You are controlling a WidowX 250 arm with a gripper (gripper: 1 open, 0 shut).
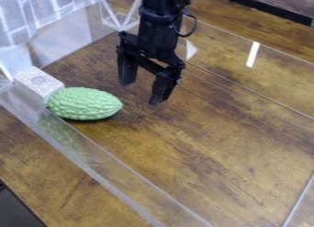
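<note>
My black gripper [145,74] hangs at the upper middle of the view, open, its two fingers spread above the wooden surface with nothing seen between them. Below and to the left of it lies a green, bumpy, bitter-melon-like object [84,104]. Beside that, further left, sits a white speckled block [39,83].
Clear plastic walls border the wooden floor [221,130], one running along the lower left, others at the back and right. A white strip [252,53] shows at the upper right. The middle and right of the floor are clear.
</note>
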